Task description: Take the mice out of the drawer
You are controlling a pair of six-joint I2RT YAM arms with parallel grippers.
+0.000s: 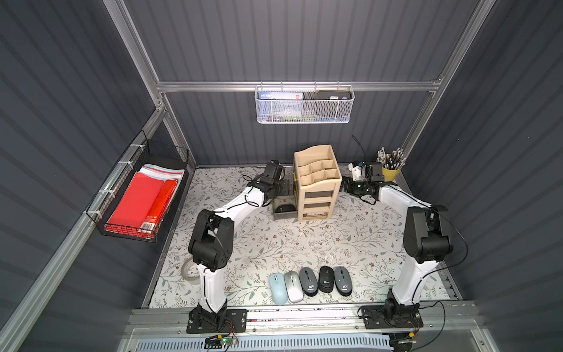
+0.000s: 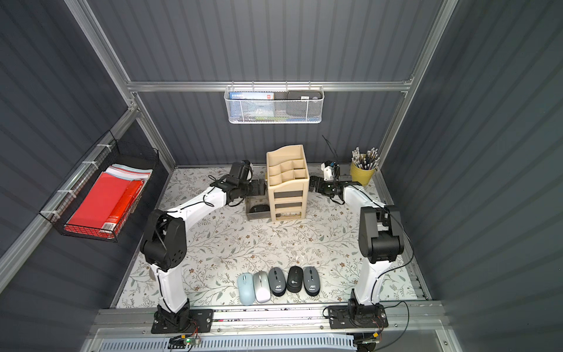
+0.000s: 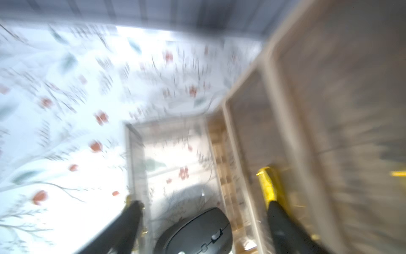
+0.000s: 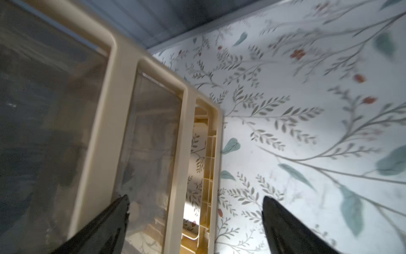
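Observation:
The beige organizer [image 1: 316, 193] stands at the back centre. Its lowest clear drawer [image 2: 258, 214] is pulled out to the left, with a dark mouse [image 3: 194, 237] inside. My left gripper [image 1: 280, 186] is open above the drawer, at the organizer's left side; the left wrist view is blurred and shows yellow handles [image 3: 268, 184] on the drawers. My right gripper [image 1: 347, 184] is open beside the organizer's right side, nothing between its fingers.
Several mice [image 1: 309, 280] lie in a row along the front edge. A yellow pen holder [image 2: 362, 174] stands back right. A red-paper basket [image 1: 140, 199] hangs left, a white mesh basket [image 1: 305, 111] on the back wall. The middle table is clear.

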